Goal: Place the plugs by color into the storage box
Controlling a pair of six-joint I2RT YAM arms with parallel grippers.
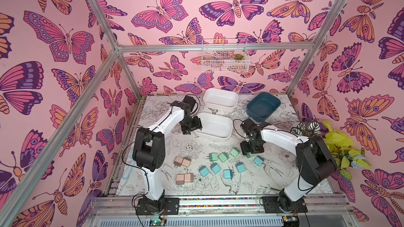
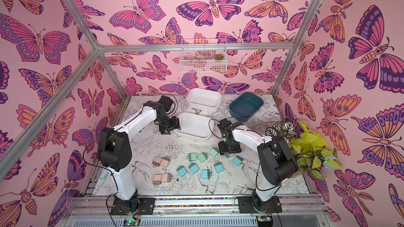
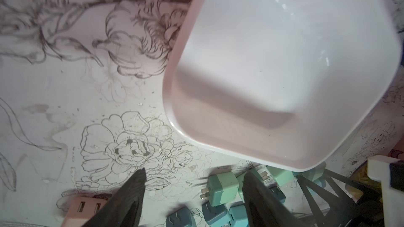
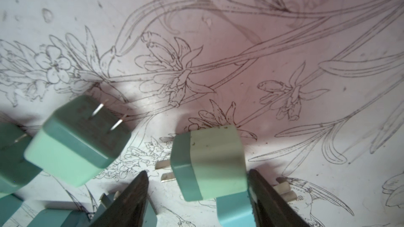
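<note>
Green plugs (image 1: 223,157), blue plugs (image 1: 227,174) and pink plugs (image 1: 184,178) lie in loose groups on the table. A front white box (image 1: 215,125), a back white box (image 1: 220,99) and a dark teal box (image 1: 263,106) stand empty behind them. At the front white box's left edge, my left gripper is open with nothing held. My right gripper is above a green plug (image 4: 216,164), its fingers apart on either side of it. The right finger (image 4: 263,197) looks close to the plug's side; contact cannot be told.
A blue plug (image 4: 233,210) and another green plug (image 4: 77,140) lie close to the right gripper. Leafy plants (image 1: 343,145) stand at the right edge. A wire basket (image 1: 225,61) hangs at the back. Bare table shows in front of the boxes.
</note>
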